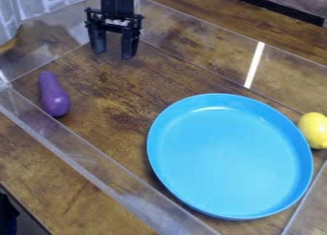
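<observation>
My black gripper point(113, 40) is at the top left of the camera view, above the wooden board, its two fingers apart with nothing visible between them. A purple eggplant point(54, 96) lies on the left, below and to the left of the gripper. A large blue plate point(228, 155) rests at the lower right. A yellow lemon-like object point(313, 129) lies at the right edge, just beside the plate.
Clear plastic edging runs along the left side and across the right of the wooden surface. The middle of the board between eggplant and plate is free. A dark strip lies at the top right.
</observation>
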